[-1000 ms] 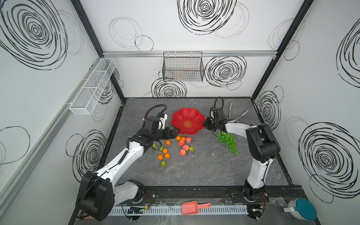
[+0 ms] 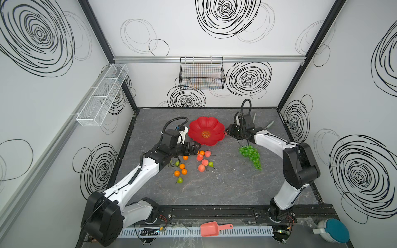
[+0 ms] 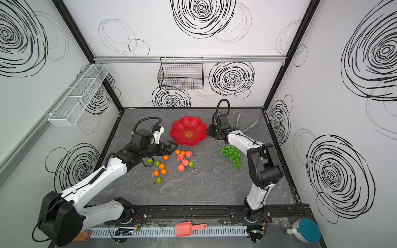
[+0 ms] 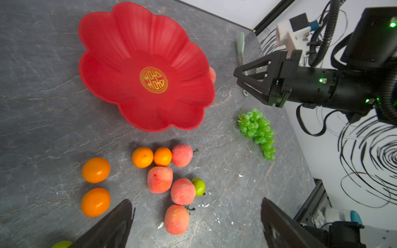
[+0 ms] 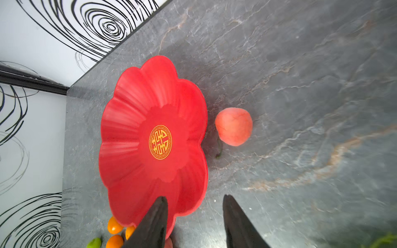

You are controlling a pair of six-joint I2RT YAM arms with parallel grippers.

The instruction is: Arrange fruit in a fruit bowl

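Observation:
The empty red flower-shaped bowl (image 2: 206, 126) sits at the back of the table. Beside its right rim lies a lone peach (image 5: 233, 126), mostly hidden by the right arm in the top views. My right gripper hovers close to the bowl's right side; its fingers are apart with nothing between them. Open and empty, my left gripper hangs above the fruit in front of the bowl. Below it are several peaches (image 4: 176, 219), oranges (image 4: 96, 169) and small green fruits (image 4: 198, 186). A green grape bunch (image 2: 250, 156) rests on the right.
A pair of open grey-green tongs lies at the back right. A black wire basket (image 2: 202, 76) hangs on the back wall and a white one (image 2: 102, 95) on the left wall. The table's front right is bare.
My right gripper has drawn back rightward and up from the bowl, its arm swinging right. The bowl has shifted slightly back and left. The left gripper moved slightly right.

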